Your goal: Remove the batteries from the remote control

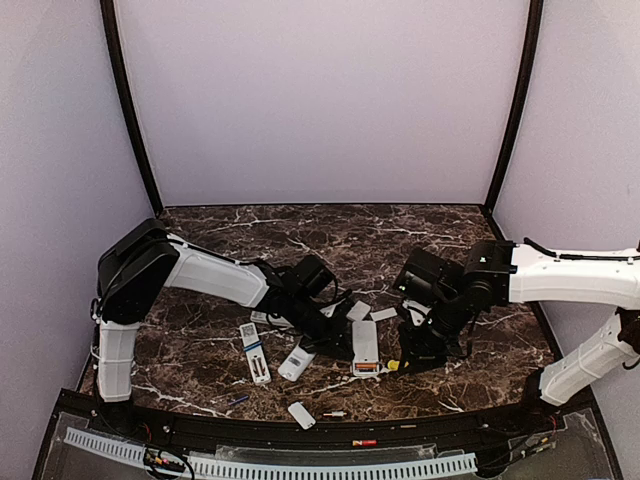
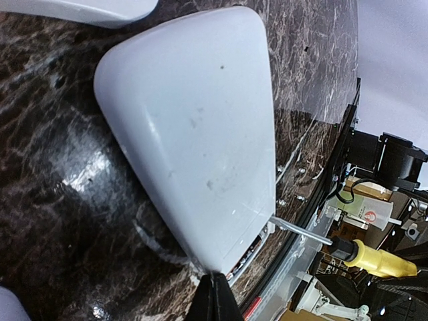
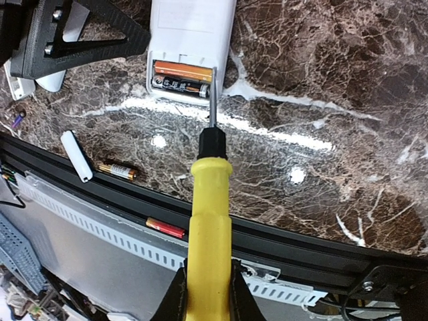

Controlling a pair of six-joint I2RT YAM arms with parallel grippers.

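Note:
The white remote (image 1: 364,340) lies between the arms, its battery bay open with an orange battery (image 3: 182,69) and a black battery (image 3: 179,85) inside. My right gripper is shut on a yellow-handled screwdriver (image 3: 210,227); the metal tip is at the right end of the bay, beside the batteries. My left gripper is shut beside the remote's edge, with nothing visible between its fingers; the remote (image 2: 187,127) fills much of the left wrist view.
Other remotes (image 1: 254,352) (image 1: 297,362) lie to the left. A white cover (image 3: 76,156), a loose battery (image 3: 118,170) and a red battery (image 3: 165,227) lie toward the front edge. The back of the table is clear.

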